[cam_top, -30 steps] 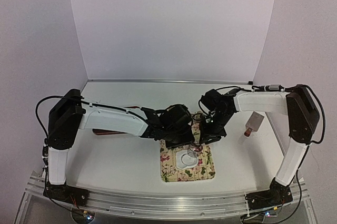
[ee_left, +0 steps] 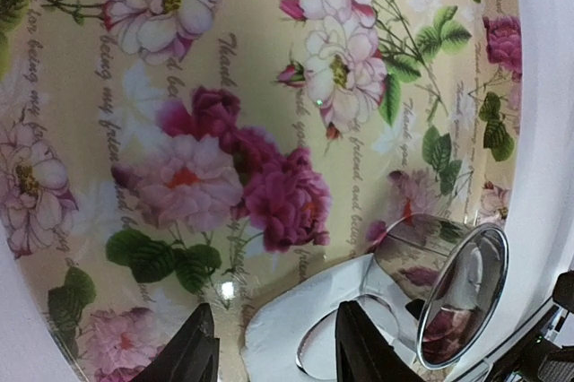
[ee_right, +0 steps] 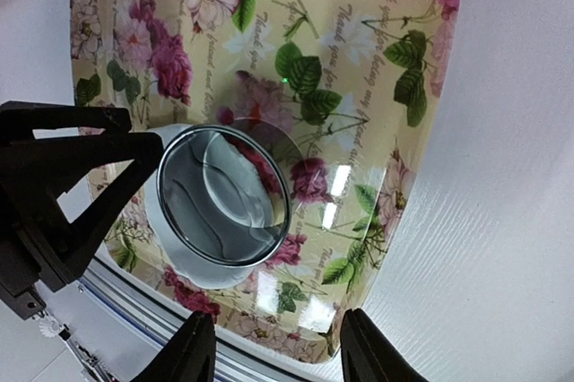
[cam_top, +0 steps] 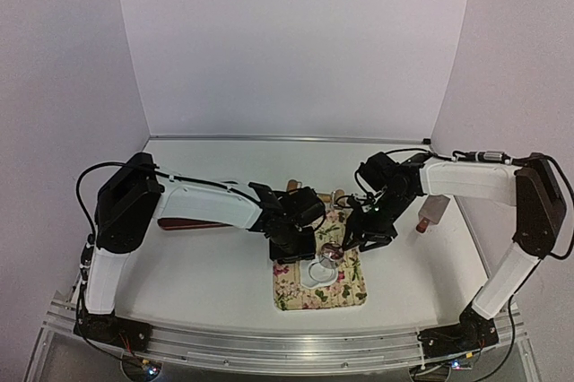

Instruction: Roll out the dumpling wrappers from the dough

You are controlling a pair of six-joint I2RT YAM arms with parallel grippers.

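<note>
On the floral board (cam_top: 296, 297) a clear round cutter (ee_left: 457, 301) (ee_right: 224, 256) stands on a white piece, probably dough (ee_left: 278, 337) (ee_right: 193, 274), with a round outline showing in it. My left gripper is open over the board beside the white piece; in the right wrist view its black fingers reach in at the cutter's left. My right gripper is open over the board's edge, to the right of the cutter in the top view, with nothing visible between its fingers.
A wooden rolling pin (cam_top: 293, 186) lies at the board's back, partly hidden. A dark red tray (cam_top: 184, 223) is at the left, behind the left arm. A scraper (cam_top: 433, 209) with a red handle lies at the right. The table's front left is clear.
Both arms have shifted in the top view: the right one moved rightward, and the left one moved slightly toward the front since about a second ago. The cutter and board appear unmoved.
</note>
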